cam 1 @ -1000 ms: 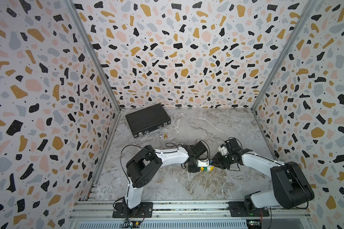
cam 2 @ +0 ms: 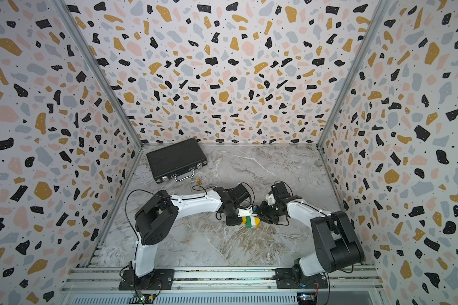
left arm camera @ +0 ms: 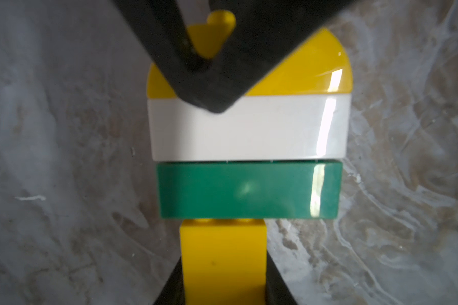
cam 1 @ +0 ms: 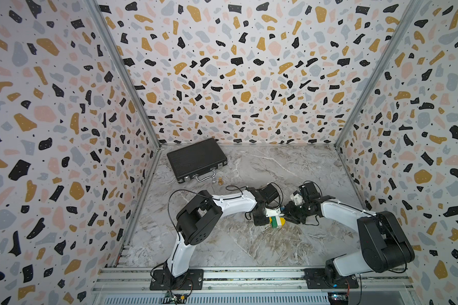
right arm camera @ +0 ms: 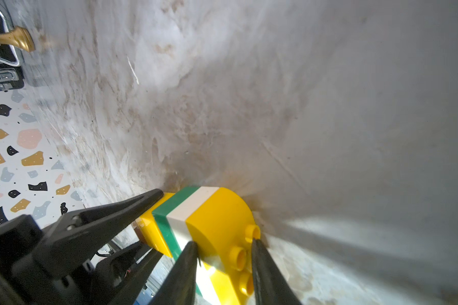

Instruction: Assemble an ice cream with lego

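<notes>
A stacked lego piece is held low over the marble table between both grippers. From the bottom in the left wrist view it has a yellow stem [left arm camera: 224, 259], a green layer [left arm camera: 246, 189], a white layer [left arm camera: 269, 127] and a rounded yellow top [left arm camera: 310, 66] with studs, also visible in the right wrist view. My left gripper [cam 1: 267, 218] is shut on the yellow stem, its fingers partly hidden behind it. My right gripper [cam 2: 259, 216] is shut at the rounded yellow top, one finger crossing it in the left wrist view.
A closed black briefcase [cam 1: 196, 157] lies at the back left, with a small gold-coloured object [cam 1: 220, 181] in front of it. The back middle and back right of the table are clear. Cables loop over both arms.
The stack's visible faces look more turned.
</notes>
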